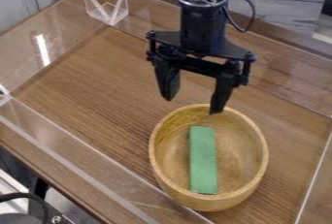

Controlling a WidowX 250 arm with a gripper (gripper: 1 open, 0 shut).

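Observation:
My black gripper [193, 92] hangs in the middle of the camera view, open, its two dark fingers set wide apart just above the back rim of a tan round bowl [247, 181]. Inside the bowl lies a green rectangular block [203, 161], long side pointing front to back, with nothing covering it.
The wooden table [81, 84] is clear to the left and behind. A clear plastic edge or holder [109, 11] stands at the back left. A black cable shows at the bottom left corner.

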